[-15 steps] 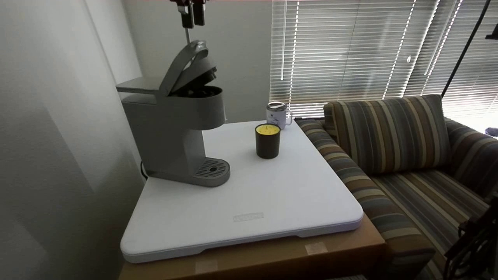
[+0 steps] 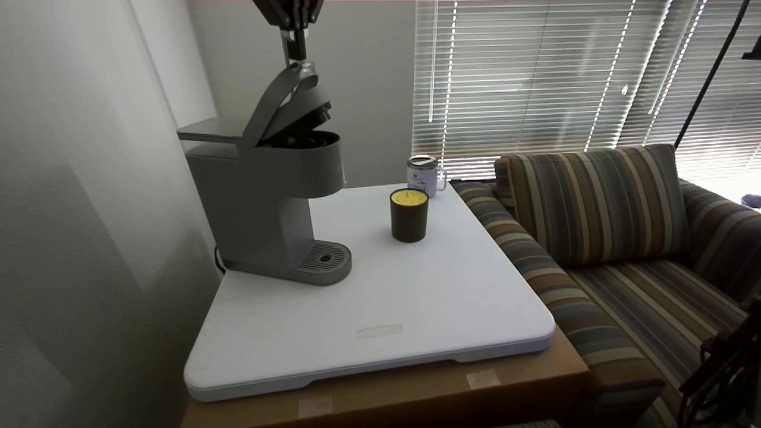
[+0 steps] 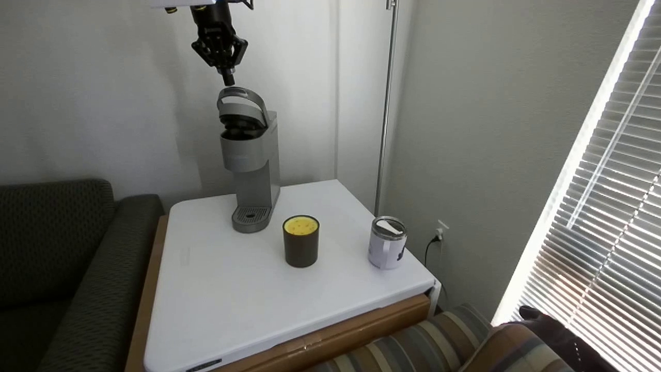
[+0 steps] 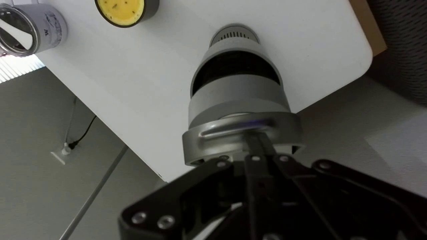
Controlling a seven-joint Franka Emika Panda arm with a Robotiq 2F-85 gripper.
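A grey coffee maker (image 2: pixel 246 200) stands at the back left of the white table, its lid (image 2: pixel 291 100) tilted part way up over a dark opening. My gripper (image 2: pixel 294 57) is just above the raised lid handle, pointing down. In the second exterior view the gripper (image 3: pixel 229 81) is close over the handle (image 3: pixel 238 92), whether touching I cannot tell. The wrist view has the shut fingers (image 4: pixel 258 144) over the silver-grey handle (image 4: pixel 224 134). Nothing shows between them.
A dark cup with yellow contents (image 2: pixel 408 217) stands on the white table (image 2: pixel 428 299), right of the coffee maker. Behind it is a lidded white mug (image 3: pixel 385 245). The table's front half is clear. A striped armchair (image 2: pixel 599 207) adjoins the right side.
My gripper has come down towards the lid handle, and its fingers have gone from apart to together. The coffee maker, cup and mug look unmoved.
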